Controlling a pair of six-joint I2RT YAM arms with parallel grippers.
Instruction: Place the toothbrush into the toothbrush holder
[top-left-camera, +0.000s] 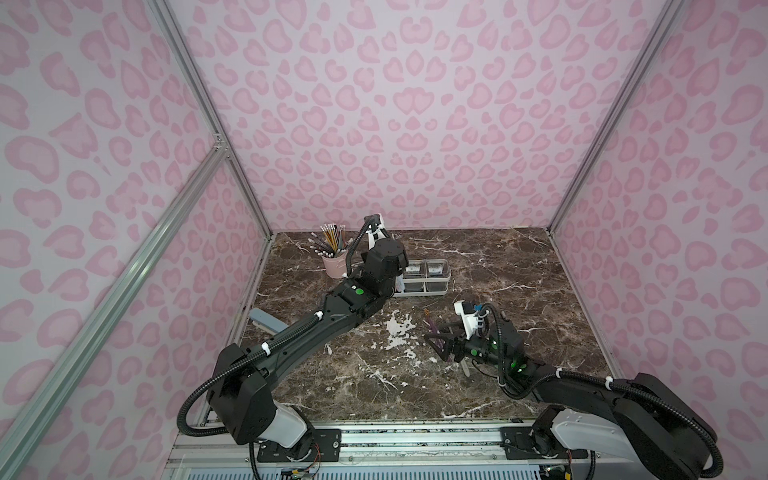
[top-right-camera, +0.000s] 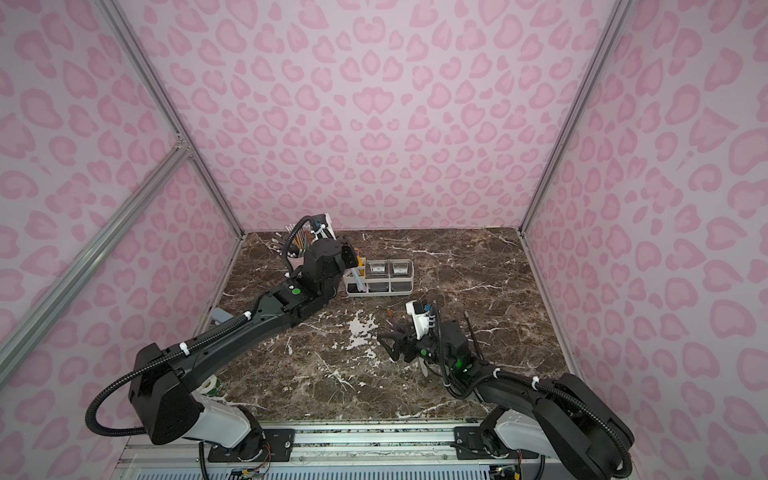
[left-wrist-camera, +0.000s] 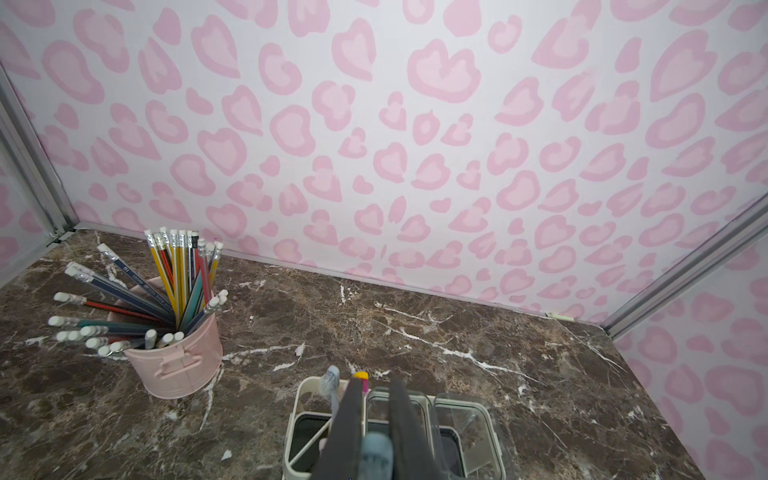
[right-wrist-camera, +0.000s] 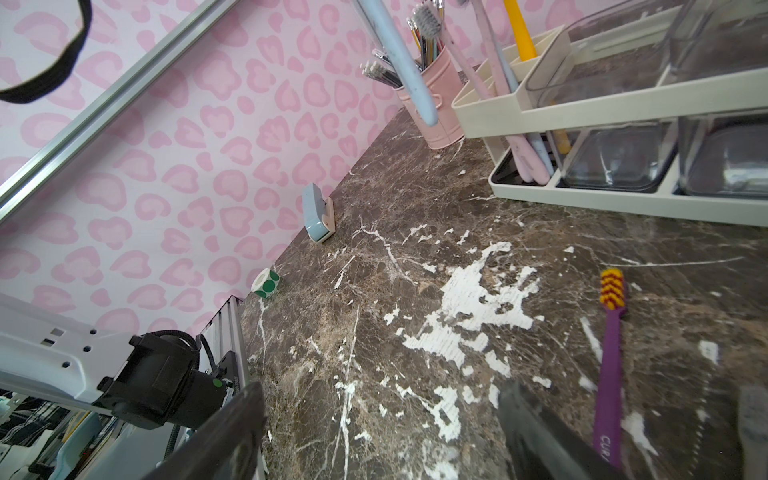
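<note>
A light blue toothbrush hangs handle-down from my left gripper, which is shut on it; its bristle end shows between the fingers in the left wrist view. In the right wrist view its lower tip is in the air, left of the pale holder (right-wrist-camera: 492, 124). Pink, blue and yellow brushes stand in the holder's left compartment. My right gripper stands open low over the table with nothing between its fingers. A purple toothbrush (right-wrist-camera: 609, 376) lies on the table to its right, and beyond it a pale brush (right-wrist-camera: 753, 432) is partly cut off.
Behind the left arm is a pink bucket (left-wrist-camera: 176, 360) full of pencils. Clear lidded compartments (right-wrist-camera: 612, 156) fill the rest of the holder. At the left table edge sit a blue-grey box (right-wrist-camera: 317, 212) and a green-white roll (right-wrist-camera: 265, 282). Back right of the table is clear.
</note>
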